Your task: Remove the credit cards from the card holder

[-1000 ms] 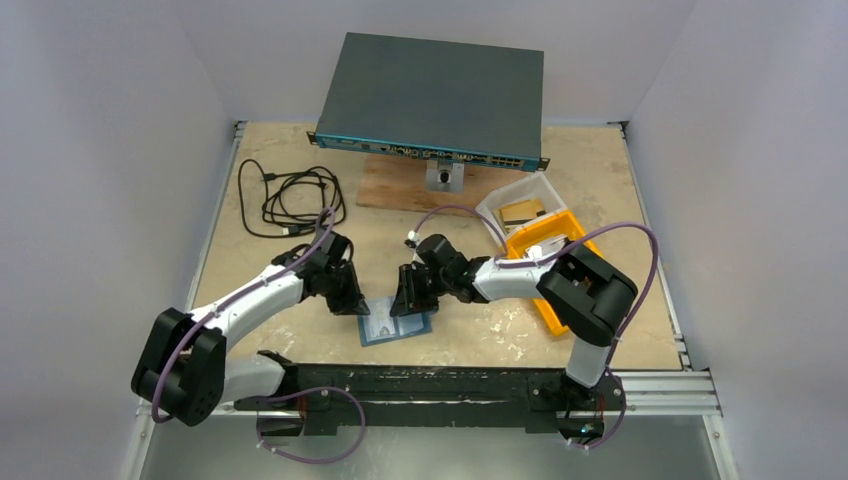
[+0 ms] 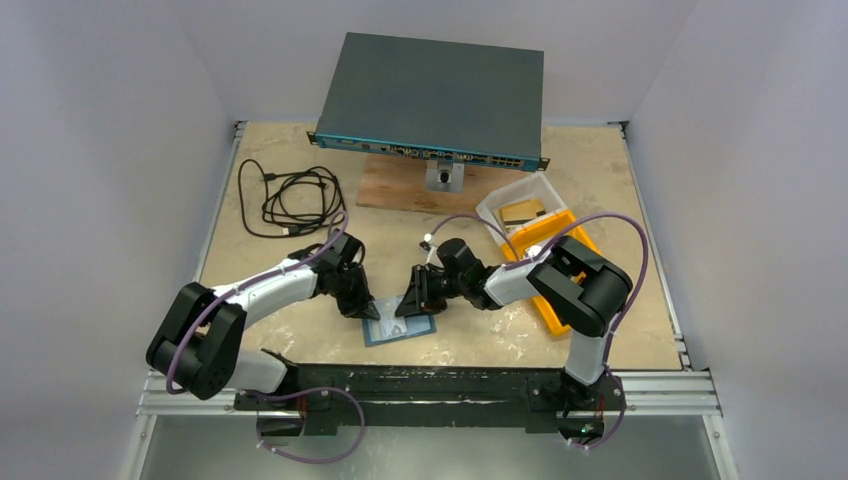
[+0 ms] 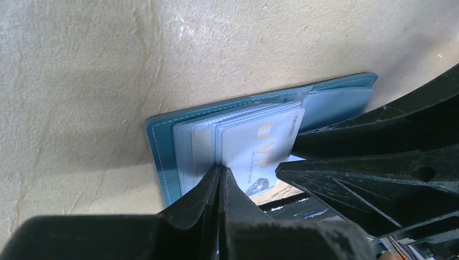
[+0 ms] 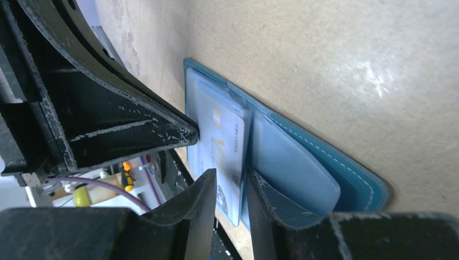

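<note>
The blue card holder [image 2: 398, 328] lies open on the table between both grippers. On its stack of clear sleeves is a white card [image 3: 260, 146] with gold letters. My left gripper is shut, its tips at the near edge of that card's sleeve; nothing clearly shows between them. From the opposite side, my right gripper stands part open at the card's other edge. In the right wrist view, the edge of the white card [image 4: 226, 146] and its sleeve runs between its fingers, not visibly clamped.
A white bin [image 2: 488, 203] and an orange bin [image 2: 554, 318] stand on the right, partly behind the right arm. A coiled black cable [image 2: 272, 207] lies at the back left. A rack device [image 2: 435, 95] overhangs the back.
The left gripper has moved right, further over the holder. My right gripper has shifted slightly right; the holder has also moved slightly right.
</note>
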